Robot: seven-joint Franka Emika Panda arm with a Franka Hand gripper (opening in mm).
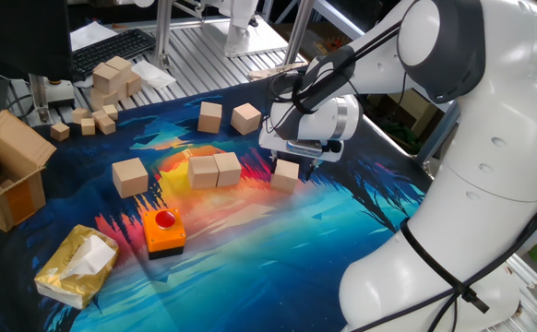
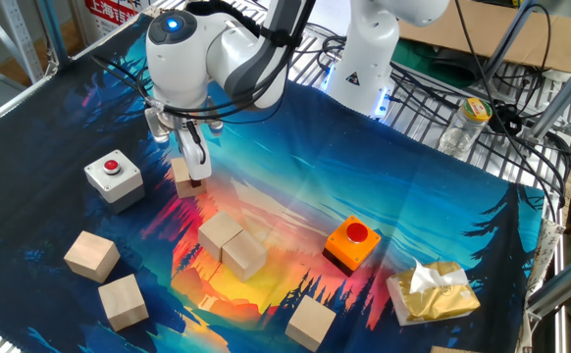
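My gripper (image 1: 293, 163) points down at the right side of the mat. Its fingers stand wide apart, so it is open. Close by its fingertips, a wooden cube (image 1: 285, 176) rests on the mat; in exterior view 2 that cube (image 2: 186, 179) is partly covered by the hand. Whether the cube lies between the fingers or just in front of them, I cannot tell. Two wooden blocks (image 1: 214, 171) touch side by side at the mat's middle. A single cube (image 1: 130, 178) sits left of them, and a pair of separate cubes (image 2: 107, 277) lies at the far side.
An orange box with a red button (image 1: 164, 234) and a gold tissue pack (image 1: 77, 266) occupy the near left. A grey button box (image 2: 115, 180) stands near the gripper. Small cubes (image 1: 95, 122) and an open carton (image 1: 15, 171) lie left. The blue near area is clear.
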